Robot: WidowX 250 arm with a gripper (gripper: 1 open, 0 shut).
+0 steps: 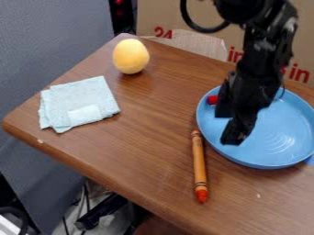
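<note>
My black gripper (236, 122) hangs over the blue plate (274, 138) at the right of the table, low at the plate's left part. A red object (212, 99) lies on the plate, mostly hidden behind the gripper. Whether the fingers are open or shut on something I cannot tell. An orange crayon-like stick (199, 170) with a red tip lies on the table just left of and in front of the plate.
A yellow round object (130, 56) stands at the back left. A folded pale cloth (79, 104) lies at the left. The table (135, 147) is clear in the middle. A cardboard box stands behind.
</note>
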